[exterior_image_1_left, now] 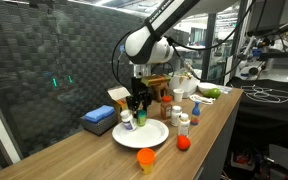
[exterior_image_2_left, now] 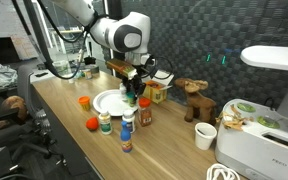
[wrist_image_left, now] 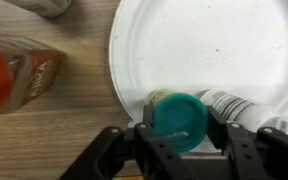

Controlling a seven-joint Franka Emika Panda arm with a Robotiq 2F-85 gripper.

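In the wrist view, a small jar with a round green lid (wrist_image_left: 179,118) is between the fingers of my gripper, which is shut on it. Jar and gripper are at the rim of the white round plate (wrist_image_left: 144,55). A white-lidded bottle (wrist_image_left: 246,112) is close beside the jar on the plate side. Exterior view 1 has the green jar (exterior_image_1_left: 142,116) at the plate's back part, right of the white bottle (exterior_image_1_left: 127,121). Whether the jar's base touches the plate cannot be made out.
An orange cup (exterior_image_1_left: 146,158) and a red ball (exterior_image_1_left: 183,143) are in front of the plate. Several bottles and jars stand to its right, including a red-brown jar (exterior_image_1_left: 166,106). A blue box (exterior_image_1_left: 99,114) lies to the left. The plate's front half is clear.
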